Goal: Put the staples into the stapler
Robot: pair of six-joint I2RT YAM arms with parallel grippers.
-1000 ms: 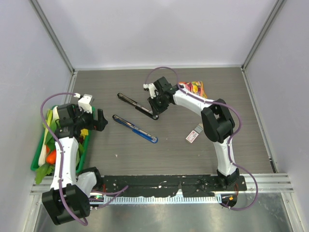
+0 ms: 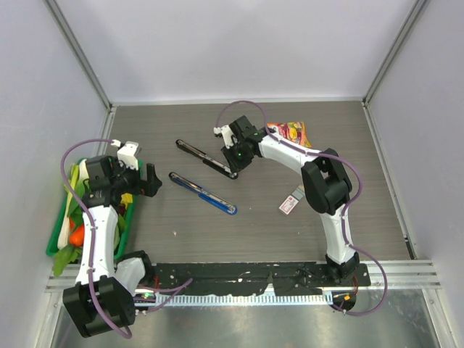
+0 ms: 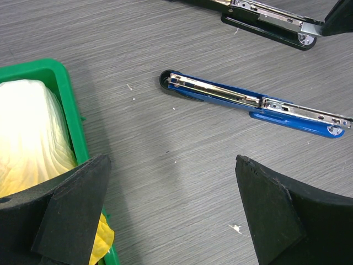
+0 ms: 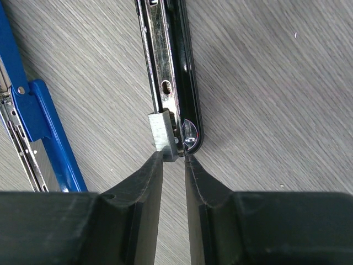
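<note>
An opened black stapler [image 2: 196,152] lies at the back centre; in the right wrist view a silver strip of staples [image 4: 162,133] sits at its near end, tilted across the metal channel. My right gripper is just at that end, fingertips a little apart around the strip's lower edge; whether they touch it is unclear. An opened blue stapler [image 2: 203,193] lies nearer the front. My left gripper stands open over the left side, beside the green bin, nothing between its fingers. A small box [image 2: 288,204], apparently of staples, lies to the right.
The green bin [image 3: 71,110] with vegetables fills the left edge. A colourful packet [image 2: 295,130] lies at the back right behind the right arm. The front middle of the table is clear.
</note>
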